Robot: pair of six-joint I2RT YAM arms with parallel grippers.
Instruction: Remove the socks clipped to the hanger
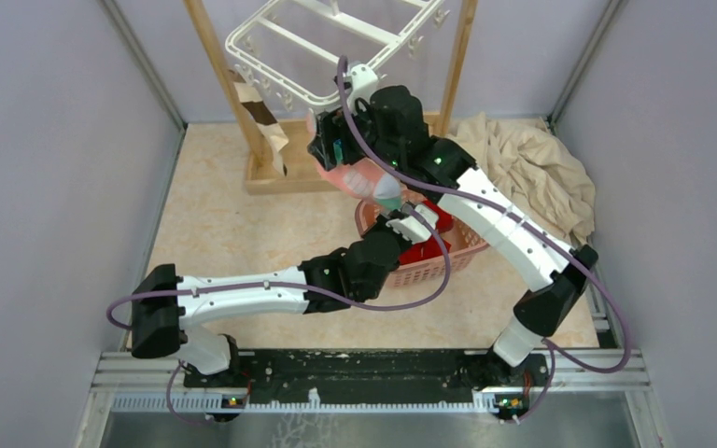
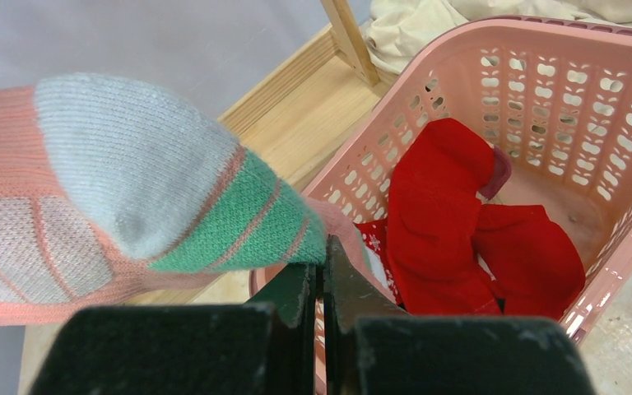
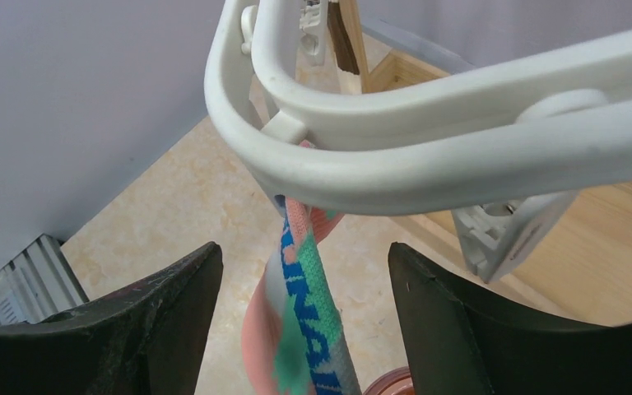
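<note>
A pink, grey and green striped sock (image 1: 361,179) hangs from the white hanger (image 1: 278,84) and stretches down toward the basket. In the left wrist view its green toe (image 2: 243,218) runs to the tip of my left gripper, which is shut on it. My right gripper is open just under the hanger rim (image 3: 362,174). The sock's blue-speckled upper part (image 3: 309,309) passes between its spread fingers, with space on both sides. The rim hides the clip and most of the sock's top end.
Below the sock stands a pink basket (image 2: 576,115) with red socks (image 2: 440,214) inside. A cream-and-brown piece (image 1: 261,121) hangs at the hanger's left. Wooden posts (image 1: 462,61) flank the hanger, and beige cloth (image 1: 532,177) lies at right.
</note>
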